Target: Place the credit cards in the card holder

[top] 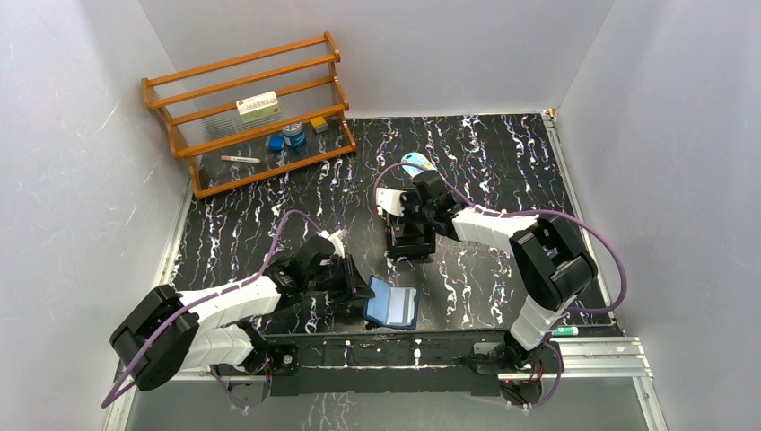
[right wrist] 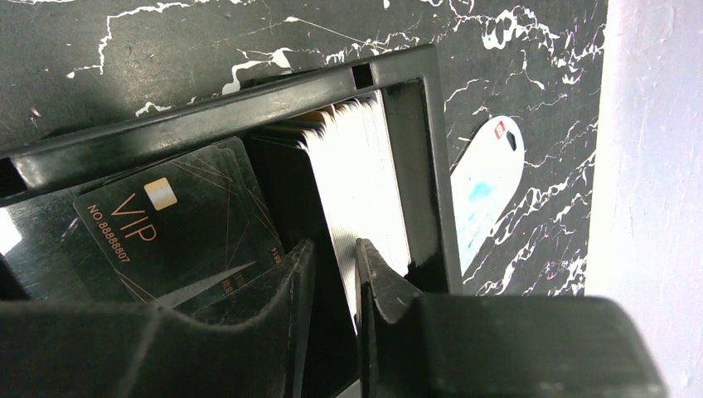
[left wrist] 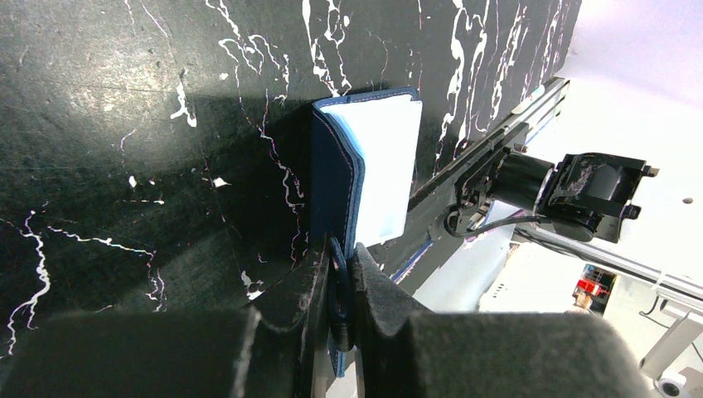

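Observation:
The blue card holder (top: 391, 303) lies open near the front edge; my left gripper is shut on its near end. In the right wrist view a black box (right wrist: 431, 166) holds a tight stack of cards (right wrist: 361, 170), seen edge-on at its right side, and dark VIP cards (right wrist: 166, 224) lying flat on the left. My right gripper reaches into the box, part open, one finger against the card stack; whether any card is between its fingers I cannot tell.
A wooden rack (top: 247, 139) with small items stands at the back left. A white card-shaped object (right wrist: 485, 182) lies just beyond the box. Bare marble table lies right of the box.

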